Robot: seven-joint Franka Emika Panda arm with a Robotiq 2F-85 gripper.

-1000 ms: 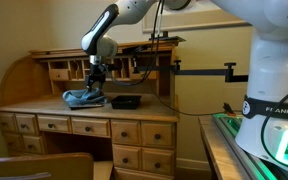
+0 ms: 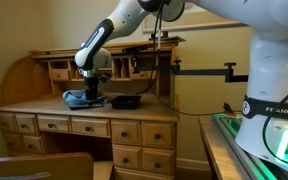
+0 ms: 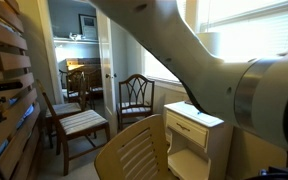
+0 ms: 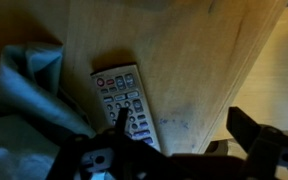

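A grey remote control (image 4: pixel 129 105) with rows of buttons lies on the wooden desk top (image 4: pixel 199 70) in the wrist view. Its lower end reaches down beside my left finger. A blue-grey cloth (image 4: pixel 29 110) lies crumpled to its left, and the same cloth (image 2: pixel 76 99) shows at the desk's left part in exterior view 1. My gripper is open over the desk, its fingers wide apart, with bare wood showing between the tips. In exterior view 1 the gripper hangs low beside the cloth; the remote cannot be made out there.
A black tray (image 2: pixel 126 102) sits on the desk right of the cloth. Behind rises a wooden hutch (image 2: pixel 144 68) with cubbyholes. The desk edge runs along the right in the wrist view. Exterior view 2 shows chairs (image 3: pixel 136 96) and a white cabinet (image 3: pixel 192 130).
Over the last second the arm has moved slightly left and lowered toward the desk, near the cloth. Cloth and tray look unmoved.
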